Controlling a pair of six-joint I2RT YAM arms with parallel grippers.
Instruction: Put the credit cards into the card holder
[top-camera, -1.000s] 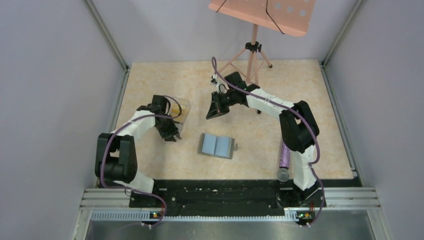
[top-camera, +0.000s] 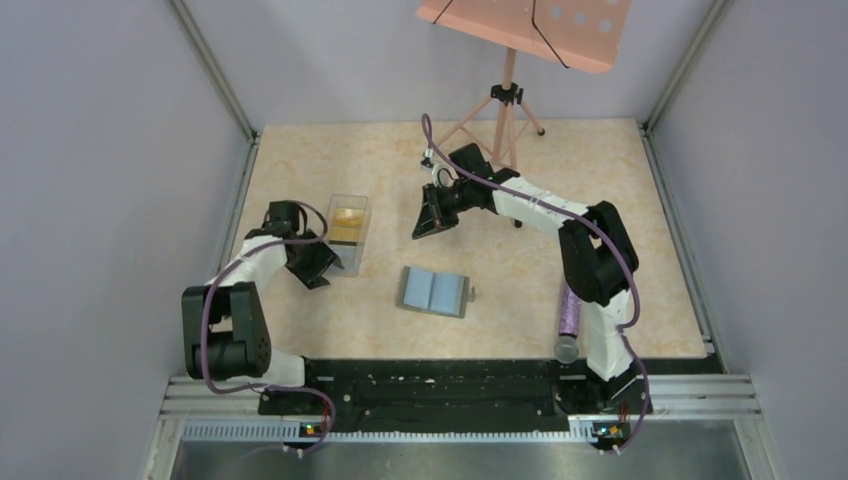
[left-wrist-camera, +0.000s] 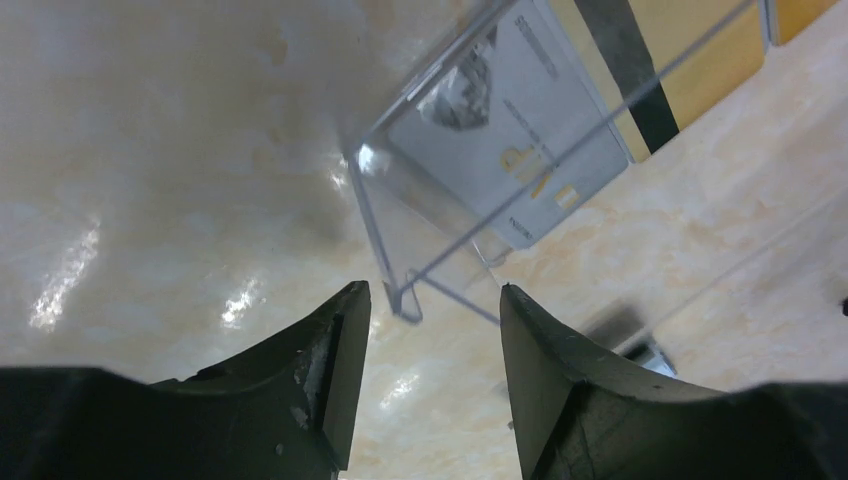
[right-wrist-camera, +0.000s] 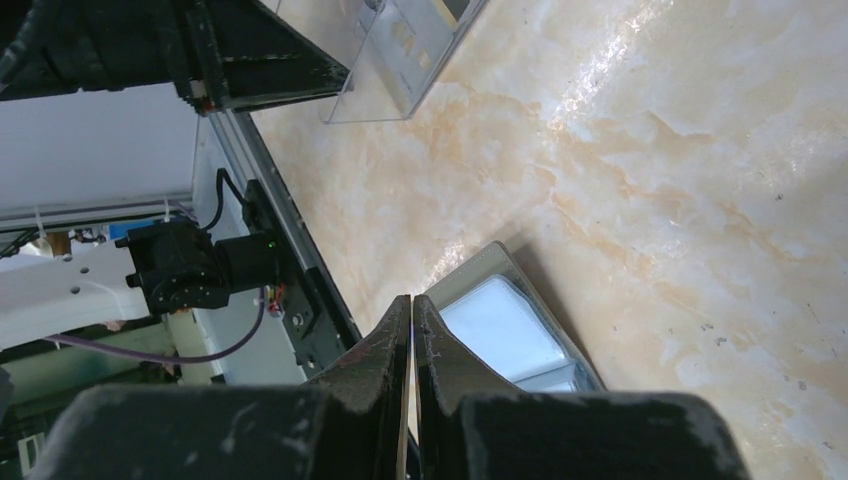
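A clear box (top-camera: 362, 228) at left-centre of the table holds gold and silver cards (top-camera: 347, 220). My left gripper (top-camera: 322, 270) is at its lower-left corner, open; the left wrist view shows the box corner above the gap between its fingers. A grey card holder with pale blue sleeves (top-camera: 432, 290) lies at front centre; the right wrist view shows it below my right gripper, which is shut, empty, over the middle of the table.
A pink stand (top-camera: 505, 130) stands at the back. A purple tube (top-camera: 568, 320) lies front right beside the right arm. The back-left table is clear.
My left gripper has moved leftward and slightly toward the front, away from over the box. The box stands straighter than one second ago. The right arm has not moved.
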